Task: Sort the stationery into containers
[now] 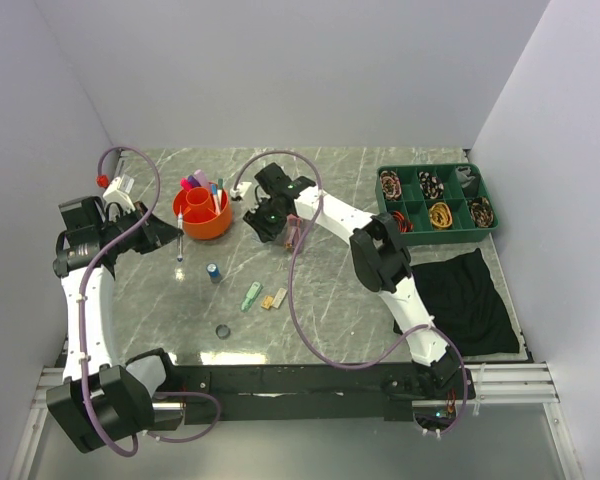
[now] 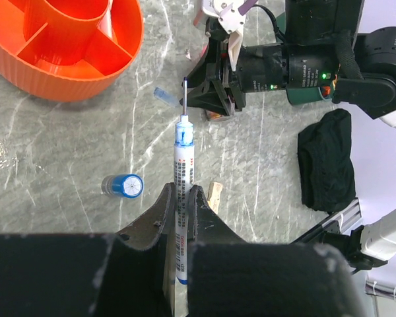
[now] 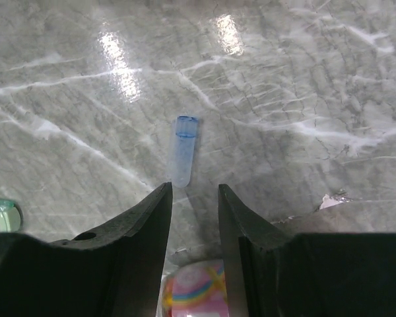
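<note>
My left gripper is shut on a white pen (image 2: 183,162) with blue trim, held with its bare tip pointing away. In the top view this pen (image 1: 180,238) hangs just beside the orange divided holder (image 1: 208,229), which has pens in it. A clear, blue-tinted cap (image 3: 183,150) lies on the marble table. My right gripper is part open low over it, the cap ahead of the gap and nearer the left fingertip, with nothing between the fingers. From above, the right gripper (image 1: 263,236) hides the cap.
A pink-topped bottle (image 1: 294,232) lies close by the right gripper. Toward the front are a blue cylinder (image 1: 213,271), a green stick-like item (image 1: 251,295), two small blocks (image 1: 280,297) and a dark ring (image 1: 223,331). A green tray (image 1: 443,237) and black cloth (image 1: 460,305) occupy the right.
</note>
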